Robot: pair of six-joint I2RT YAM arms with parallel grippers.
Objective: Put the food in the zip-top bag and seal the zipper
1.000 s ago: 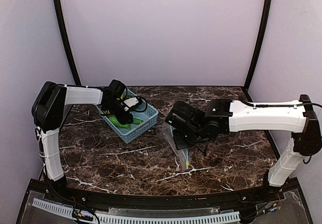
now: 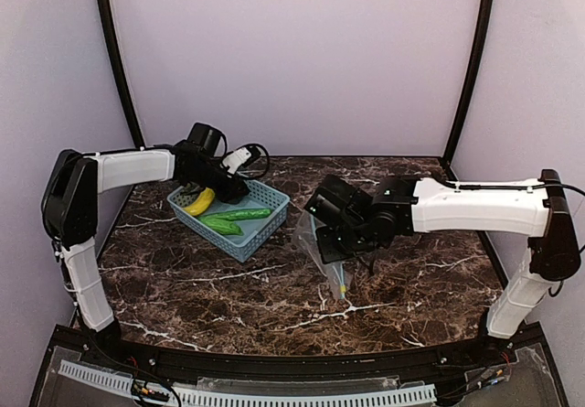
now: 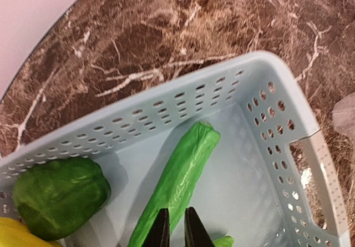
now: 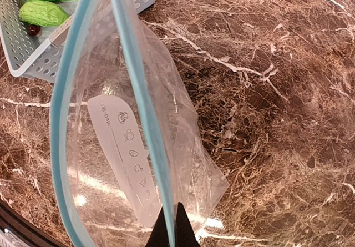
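Observation:
The blue basket (image 2: 265, 233) at left holds a yellow banana-like piece (image 2: 199, 203), a long green cucumber (image 2: 239, 214) and a lighter green bumpy vegetable (image 2: 220, 225). A dark green pepper (image 3: 61, 197) is beside the cucumber in the left wrist view. Over the basket's back part is my left gripper (image 2: 235, 193); its fingertips (image 3: 162, 220) stand slightly apart, nothing between them. At centre, my right gripper is shut on the blue-edged rim of the clear zip top bag (image 4: 125, 164). The bag's mouth gapes wide, and no food shows inside.
Basket and bag stand close together on the brown marbled table (image 2: 228, 306). The right wrist view also shows a small dark red item (image 4: 33, 30) in the basket. Table space is free in front of the basket and right of the bag.
My left gripper has moved back from the middle of the basket, uncovering the cucumber and more of the yellow piece. The basket shifted slightly early on. My right arm stays nearly still, holding the bag.

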